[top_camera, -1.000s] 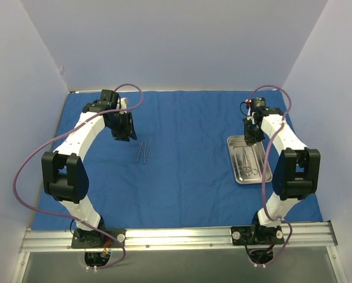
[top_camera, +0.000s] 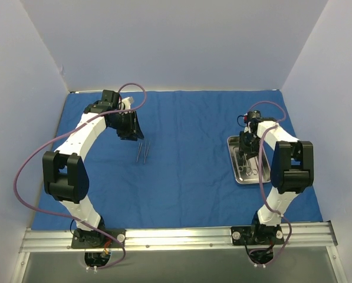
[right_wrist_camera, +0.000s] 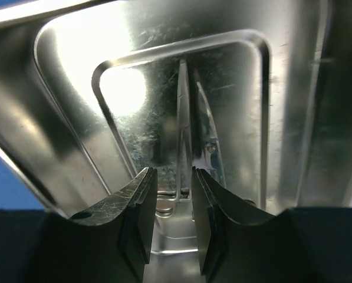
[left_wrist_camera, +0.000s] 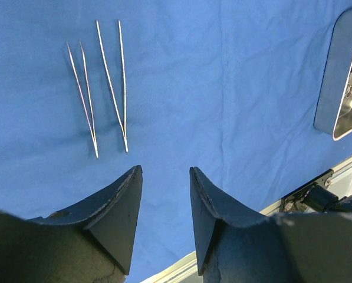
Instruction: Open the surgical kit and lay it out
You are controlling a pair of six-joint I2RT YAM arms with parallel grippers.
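A steel tray (top_camera: pixel 236 175) of instruments sits at the right of the blue cloth. My right gripper is low inside it, open over a long pointed steel instrument (right_wrist_camera: pixel 183 100), with a second blade-like piece (right_wrist_camera: pixel 210 135) beside that. Whether its fingers touch them I cannot tell. Two pairs of tweezers (left_wrist_camera: pixel 122 100) (left_wrist_camera: pixel 87 103) lie parallel on the cloth at the left. My left gripper stands open above the cloth near them, nothing between its fingers.
The middle of the blue cloth (top_camera: pixel 187 171) is clear. Walls enclose the back and both sides, and a metal rail (top_camera: pixel 176 233) runs along the front edge.
My right gripper has moved down and toward the front, further into the tray. My left arm has shifted slightly.
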